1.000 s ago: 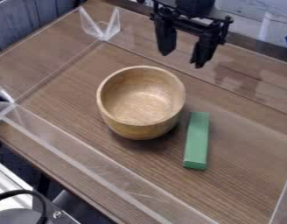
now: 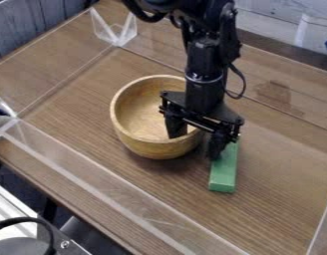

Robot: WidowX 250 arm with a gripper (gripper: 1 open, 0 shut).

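Observation:
My gripper (image 2: 199, 127) hangs low over the right side of a round wooden bowl (image 2: 133, 110), its open fingers reaching down toward the bowl's right rim and the top end of a green block (image 2: 222, 174). The block lies on the wooden table just right of the bowl, its upper part partly behind the gripper. I cannot tell whether either finger touches the bowl or the block.
The wooden table (image 2: 73, 149) is clear to the left and to the right. Clear plastic brackets stand at the top left and left edge. A black cable curves at the bottom left.
My gripper has come down and toward the front from the back of the table to over the bowl's right side. The bowl and block look unmoved.

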